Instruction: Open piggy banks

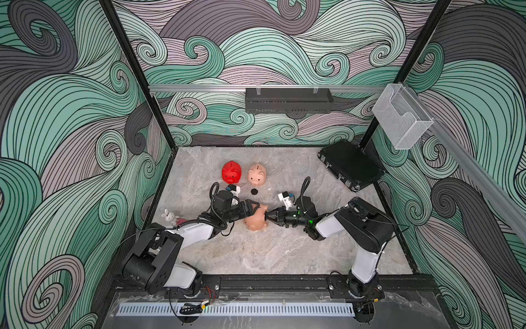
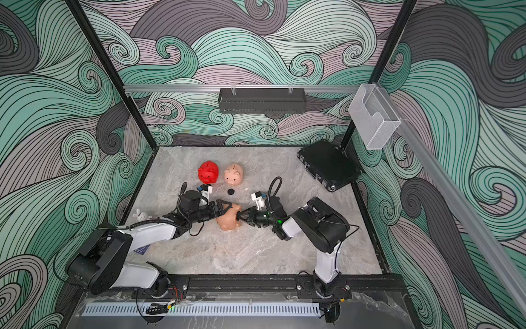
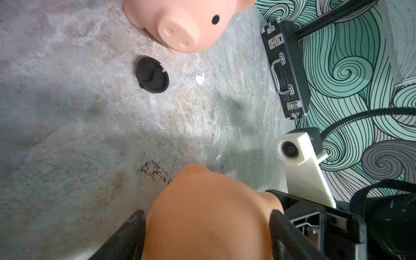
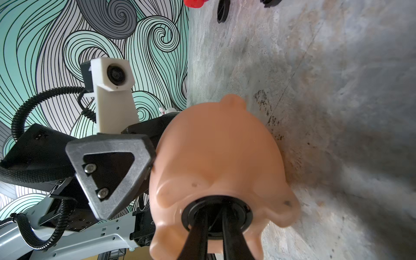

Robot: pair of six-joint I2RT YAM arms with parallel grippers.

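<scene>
An orange piggy bank (image 3: 208,216) lies on its side at the front middle, its underside turned right. My left gripper (image 1: 253,209) is open around its body from the left; whether both fingers touch it is unclear. In the right wrist view, my right gripper has its narrow, slightly parted fingertips at the black plug (image 4: 240,208) in the belly. A red piggy bank (image 1: 231,173) and a pale pink one (image 1: 257,175) stand behind, with a loose black plug (image 3: 151,75) in front of the pink one.
A black case (image 2: 328,164) lies at the back right. A small white figure (image 1: 169,217) is at the left edge, partly behind my left arm. The table between the case and my right arm is clear.
</scene>
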